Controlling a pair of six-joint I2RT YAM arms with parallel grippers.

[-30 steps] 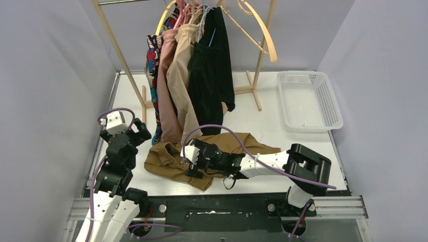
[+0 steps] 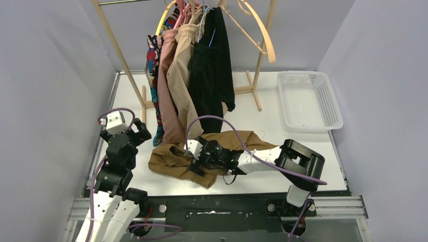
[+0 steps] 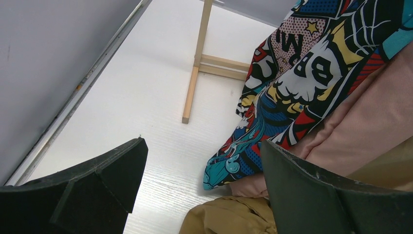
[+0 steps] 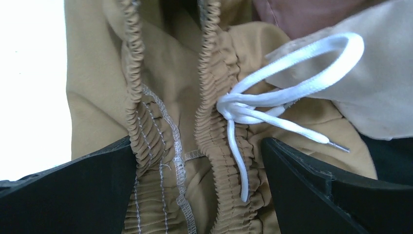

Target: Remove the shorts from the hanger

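Note:
Brown shorts [image 2: 174,162] lie crumpled on the table, off any hanger. Their gathered waistband [image 4: 212,117] and tied white drawstring [image 4: 292,90] fill much of the right wrist view. My right gripper is open, low over the waistband, with fabric between its parted fingers; whether they touch it I cannot tell. A bare wooden hanger [image 2: 269,40] hangs at the rack's right side. At the table's left stands my left gripper, open and empty, with a corner of the brown cloth below it in its wrist view.
Patterned shorts [image 3: 297,83], pink [image 2: 169,91], beige [image 2: 180,70] and black garments [image 2: 204,85] hang close behind the brown shorts. A white basket [image 2: 308,103] stands back right. One rack foot [image 3: 191,95] rests on clear tabletop at the left.
My right gripper has moved slightly right. The brown shorts have shifted slightly right. The left arm has stayed still.

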